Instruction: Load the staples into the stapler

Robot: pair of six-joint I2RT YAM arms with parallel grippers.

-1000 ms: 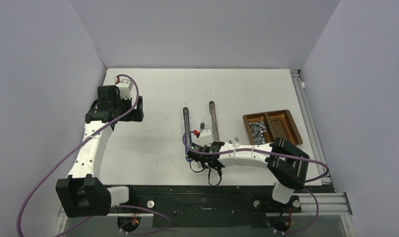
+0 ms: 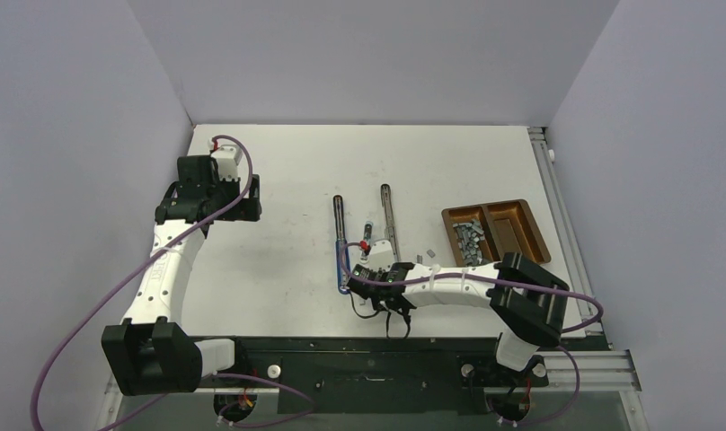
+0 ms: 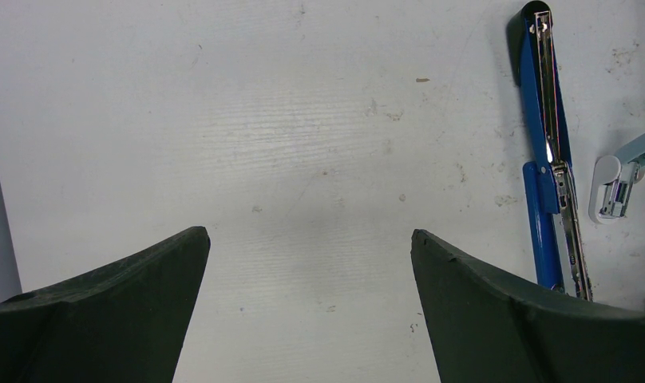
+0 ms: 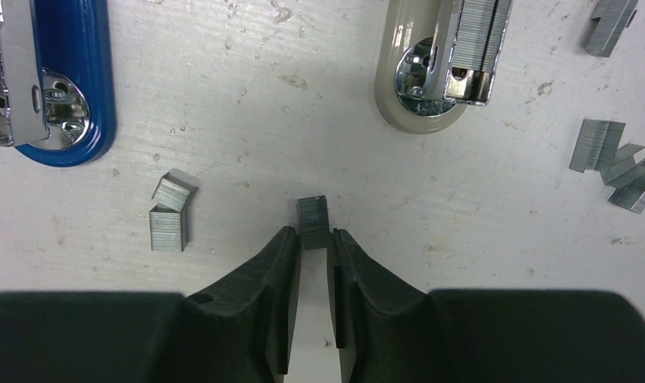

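Observation:
Three staplers lie on the table, opened out: a blue one [image 2: 340, 251] [image 3: 545, 199], a beige one [image 2: 388, 211] [image 4: 403, 108] and a small pale one [image 3: 607, 191]. In the right wrist view a short staple strip [image 4: 313, 215] lies at the fingertips of my right gripper, whose fingers are close together at either side of its near end; whether they grip it I cannot tell. My left gripper stands open over bare table at the left, nothing between its fingers.
Loose staple pieces [image 4: 168, 227] lie near the blue stapler, with more [image 4: 599, 144] to the right. A brown two-compartment tray [image 2: 517, 233] holding staples stands at the table's right. The back and left middle of the table [image 2: 278, 162] are clear.
My right arm has shifted slightly to the right over the past second. The left arm has stayed still.

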